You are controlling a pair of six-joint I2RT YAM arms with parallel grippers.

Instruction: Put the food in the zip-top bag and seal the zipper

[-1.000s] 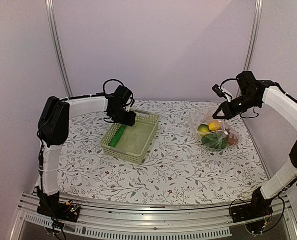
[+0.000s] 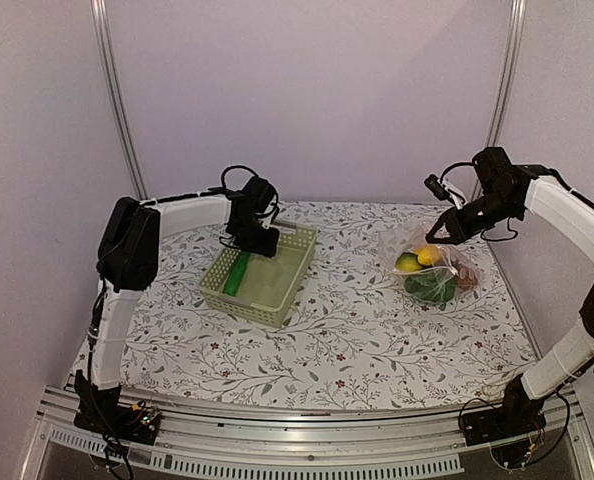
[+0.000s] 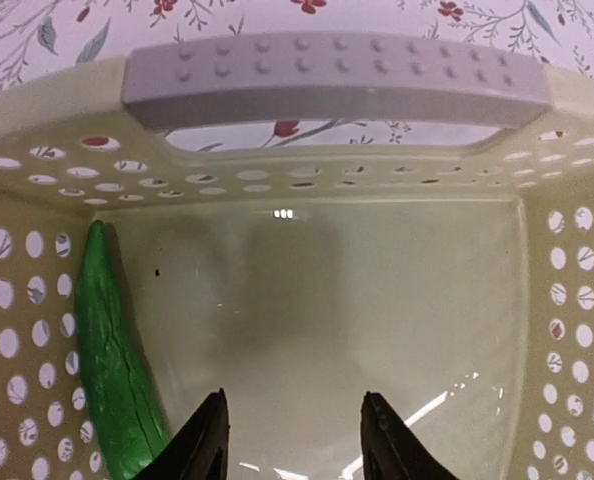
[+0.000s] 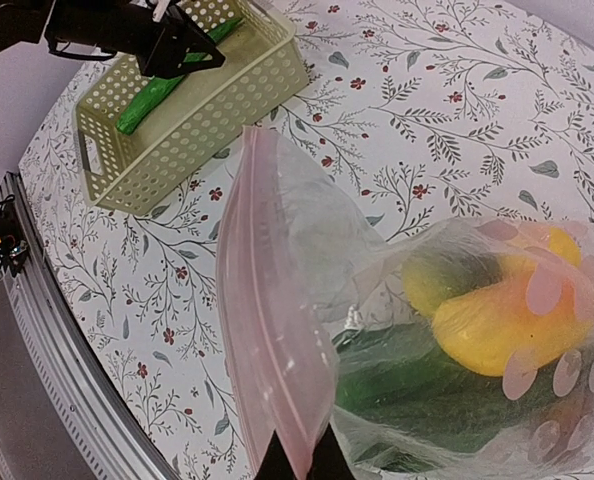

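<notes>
The long green vegetable (image 2: pixel 236 273) lies in the pale-green basket (image 2: pixel 252 312), along its left wall. My left gripper (image 2: pixel 266 248) is over the basket's far part. In the left wrist view its fingers (image 3: pixel 205 436) stand apart, with only bare basket floor showing between them; the green vegetable (image 3: pixel 112 370) lies to their left. On the right, the clear zip bag (image 4: pixel 377 270) holds yellow food (image 4: pixel 507 325) and dark-green food (image 4: pixel 397 380). My right gripper is shut on the bag's pinkish zip edge, which stands raised. The bag's mouth is partly hidden in the top view.
A wide stretch of patterned table (image 2: pixel 347 310) between basket and bag is clear. The basket's far handle (image 3: pixel 337 75) rises ahead of my left gripper. A metal rail (image 2: pixel 277 425) borders the table's front, and pale walls close in the sides and back.
My left gripper has moved slightly right and nearer over the basket. The green vegetable's near end has swung a little right, and the basket has shifted slightly left. The right arm is nearly still.
</notes>
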